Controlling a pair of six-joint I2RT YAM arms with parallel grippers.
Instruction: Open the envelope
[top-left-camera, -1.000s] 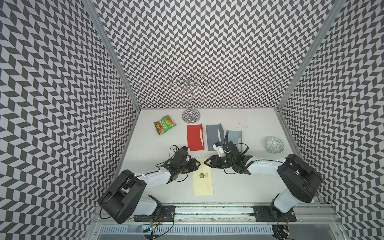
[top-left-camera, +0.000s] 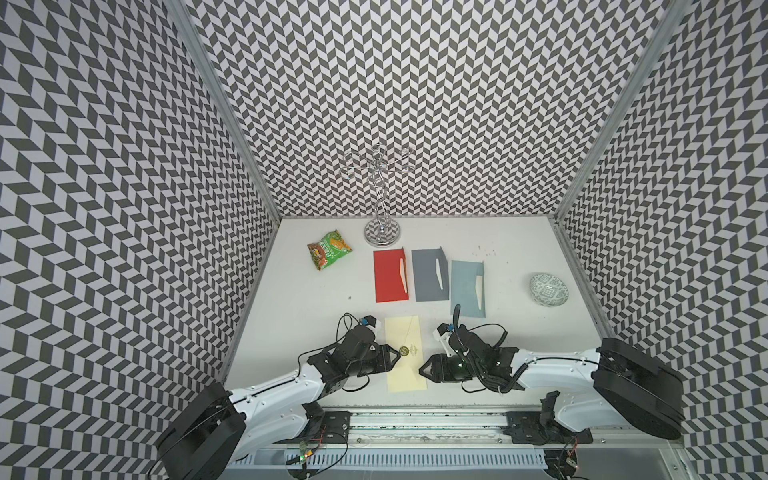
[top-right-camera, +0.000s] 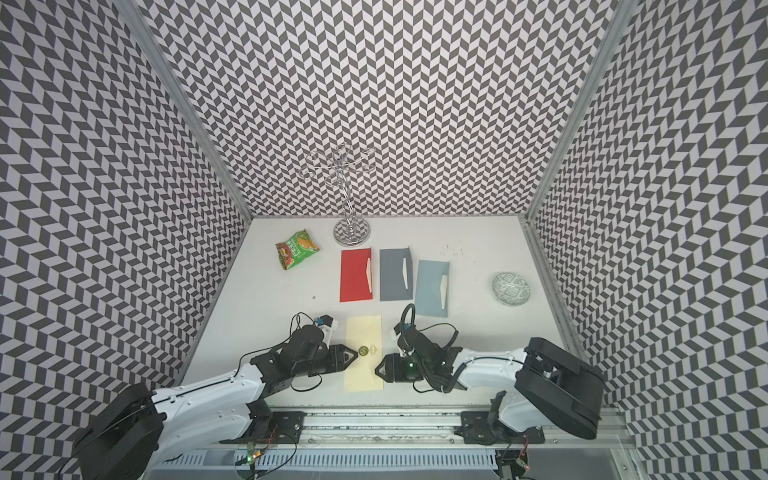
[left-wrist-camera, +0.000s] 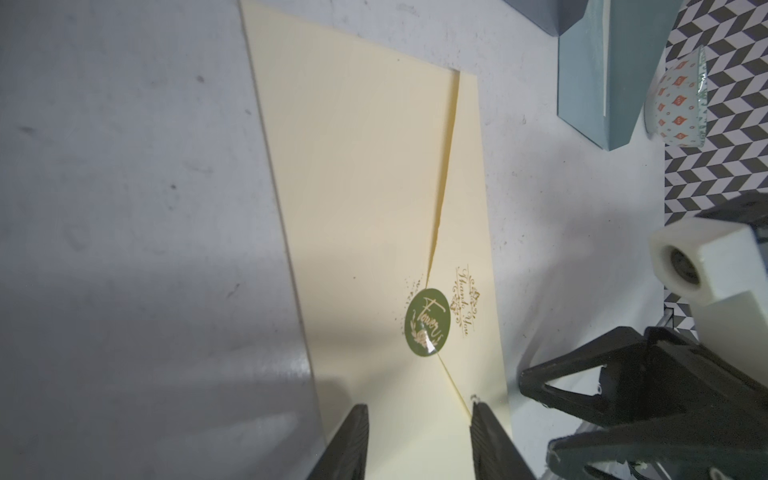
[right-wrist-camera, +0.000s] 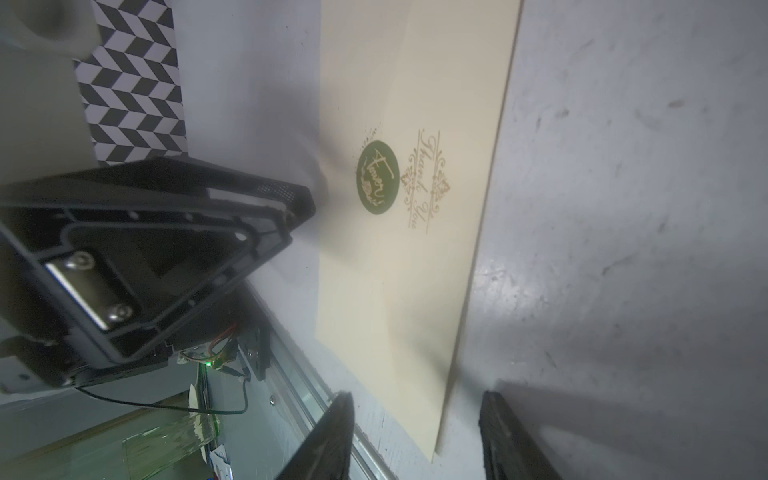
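Observation:
A cream envelope (top-left-camera: 402, 376) lies flat near the table's front, a round green seal (left-wrist-camera: 426, 321) on its flap line beside printed "Thank You" lettering. My left gripper is over the envelope at its left side; its fingertips show apart, and I cannot tell whether anything is between them. My right gripper stands part open over the envelope's right edge, below the seal in the right wrist view, with the edge visible between its fingertips.
Red (top-left-camera: 388, 276), grey (top-left-camera: 426, 276) and light-blue (top-left-camera: 464, 289) envelopes lie behind. A green snack bag (top-left-camera: 328, 249), silver stand (top-left-camera: 382, 232) and patterned round object (top-left-camera: 548, 289) stand farther out. The two grippers are close together.
Both arms have moved toward the table's front, down along the cream envelope, over the last second. The envelope lies where it was.

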